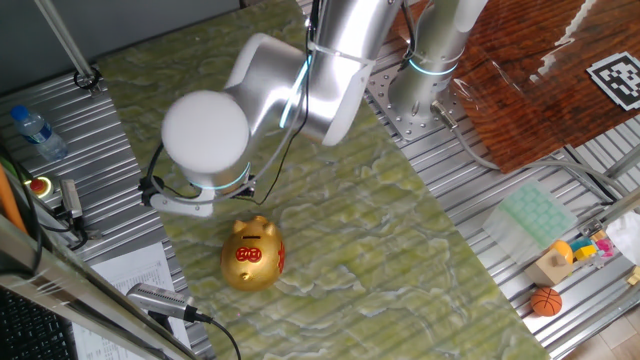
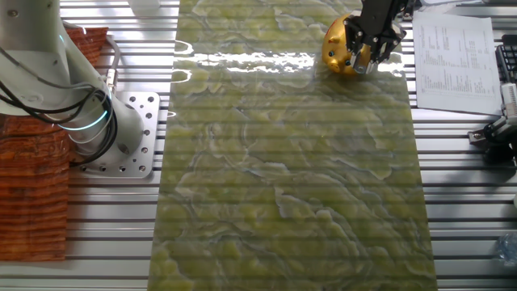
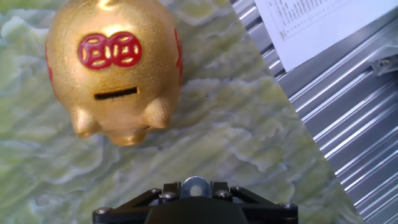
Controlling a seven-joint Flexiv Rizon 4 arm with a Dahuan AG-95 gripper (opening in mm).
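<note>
A golden piggy bank (image 1: 252, 262) with red coin emblems stands upright on the green marbled mat. Its dark slot (image 3: 116, 93) faces up and shows clearly in the wrist view, empty. At the bottom of that view, my gripper is shut on a round silver coin (image 3: 196, 181), whose upper edge sticks out between the fingers. Slot and coin are apart, with the coin lower and to the right in the wrist view. From exterior view 2, the black gripper (image 2: 368, 61) partly covers the piggy bank (image 2: 333, 46). The arm's rounded head hides the gripper in exterior view 1.
Printed paper (image 2: 456, 61) lies beside the mat on the slatted metal table. Across the mat, a pale green box (image 1: 528, 217), a small basketball (image 1: 545, 302) and colored toys sit near the table's edge. Most of the mat (image 2: 291, 178) is bare.
</note>
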